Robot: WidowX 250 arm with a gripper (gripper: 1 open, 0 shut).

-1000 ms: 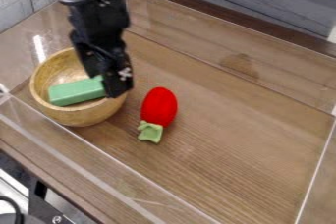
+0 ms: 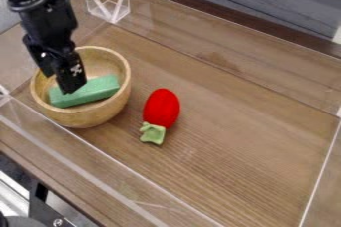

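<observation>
My black gripper (image 2: 64,70) stands open over the left part of a light wooden bowl (image 2: 110,111), its fingers reaching down into the bowl. A green block (image 2: 94,90) lies inside the bowl, just beside and below the fingertips. To the right of the bowl, a red vegetable (image 2: 162,106) with a green top rests on the table, clear of the gripper.
The wooden table (image 2: 240,131) is clear on the right and at the back. Transparent edges or pieces show at the upper left and along the sides. A dark gap with metal parts is at the lower left corner.
My gripper has moved leftward from near the red vegetable and the bowl's right side to the bowl's left part. The objects look unmoved.
</observation>
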